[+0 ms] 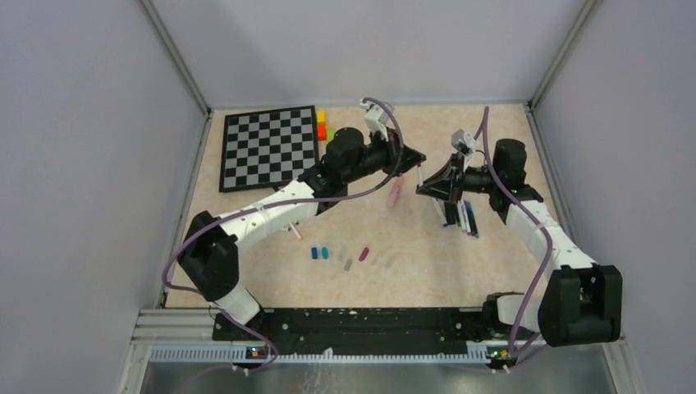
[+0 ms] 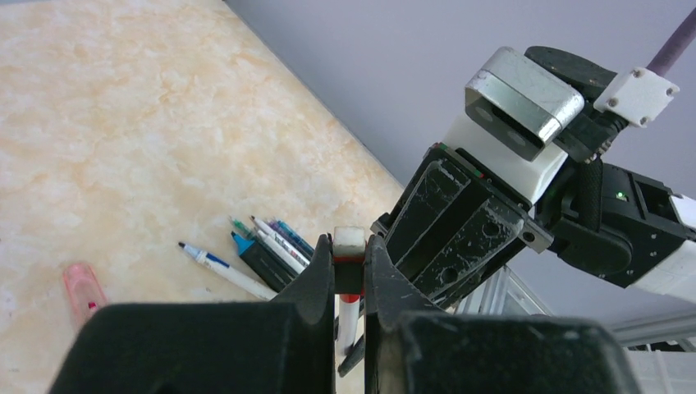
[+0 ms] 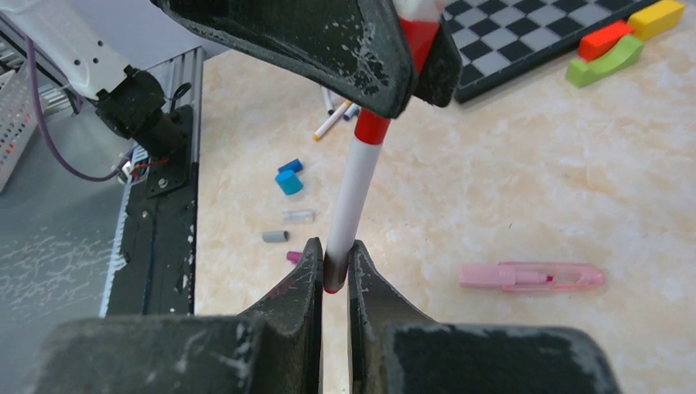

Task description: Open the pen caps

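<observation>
One white pen with red parts (image 3: 354,180) spans the gap between my two grippers in mid-air. My left gripper is shut on its red section; a pale end (image 2: 349,238) sticks out past those fingers. My right gripper is shut on the pen's opposite end, where a bit of red shows at the tip. Between the two grips the white barrel looks unbroken up to a red band (image 3: 373,127). Seen from above, the left gripper (image 1: 422,159) is farther back than the right gripper (image 1: 419,191).
Several pens and markers (image 1: 466,215) lie together beneath the right arm. A pink pen-like item (image 1: 395,193) rests below the grippers. Small caps (image 1: 325,253) are scattered toward the front. A checkered board (image 1: 269,148) and coloured blocks (image 1: 321,130) occupy the back left. Front right table is clear.
</observation>
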